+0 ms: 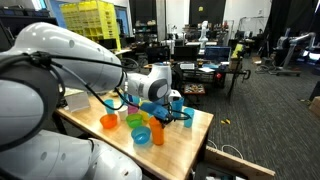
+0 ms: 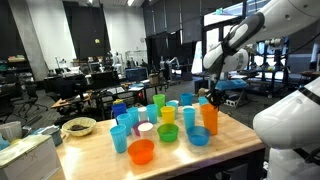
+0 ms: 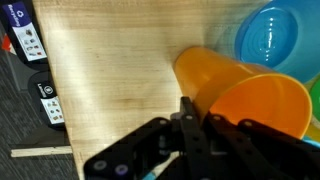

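Note:
A tall orange cup [image 1: 158,133] is at the near right part of the wooden table, beside a blue bowl [image 1: 141,135]. In the wrist view, my gripper is shut on the rim of the orange cup [image 3: 265,103], whose opening faces the camera. The second exterior view has the cup [image 2: 210,119] upright below my gripper [image 2: 206,100]. Its base touches the table. Part of the blue bowl [image 3: 270,38] shows right by the cup in the wrist view.
Several coloured cups and bowls crowd the table, among them an orange bowl [image 2: 141,151], a green bowl [image 2: 168,132] and a pink cup [image 2: 146,130]. Bare wood [image 3: 115,75] lies to the cup's left in the wrist view.

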